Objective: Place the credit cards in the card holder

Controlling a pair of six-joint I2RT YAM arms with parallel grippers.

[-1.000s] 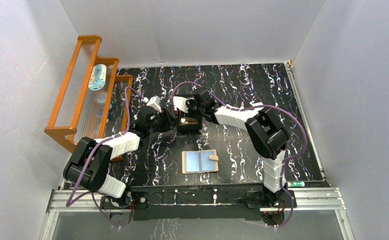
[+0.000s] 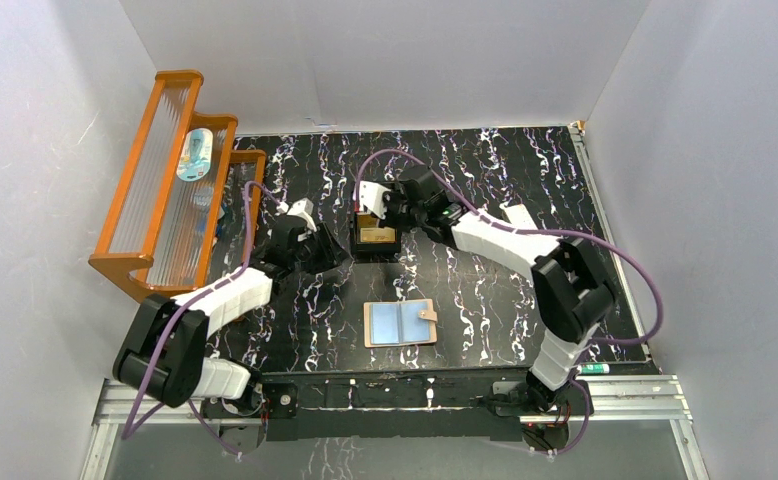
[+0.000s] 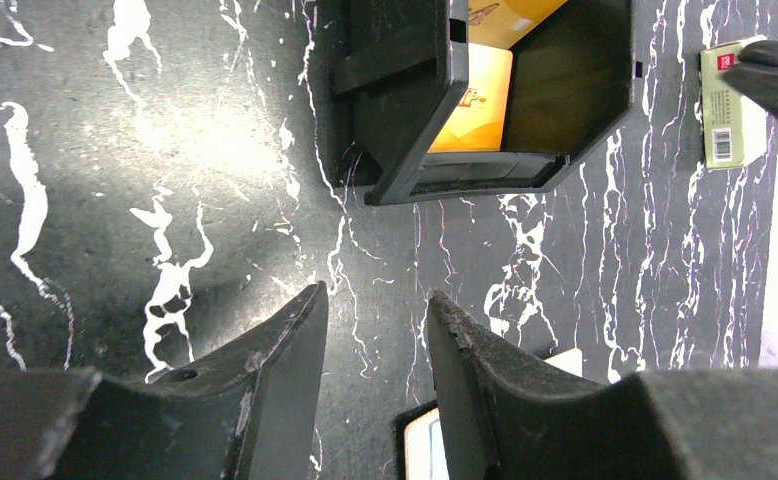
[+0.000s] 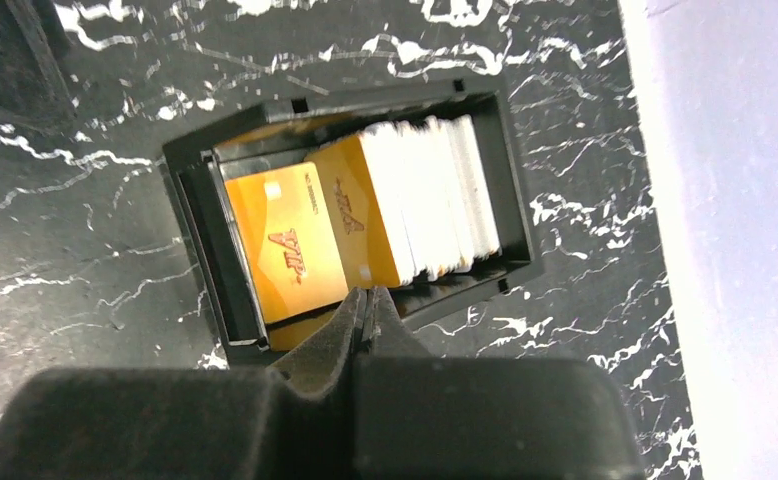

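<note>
Orange-and-white credit cards stand packed in a black box, with one orange card leaning flat at the end. My right gripper is shut with nothing between its fingers, over the box's near edge and above the cards. The open card holder, tan with pale blue pages, lies flat near the table's front edge. My left gripper is open and empty, to the left of the box in the top view, above bare tabletop.
A wooden rack with ribbed panels stands on the left, holding a blue-and-white pack. A small yellow-green carton lies beyond the box. The table right of the card holder is clear.
Earlier the right gripper stood open around cards, low in the box; now it is shut, higher and empty. Its fingers closed without catching any of the credit cards in the black box. The left gripper has drawn back slightly to the left.
</note>
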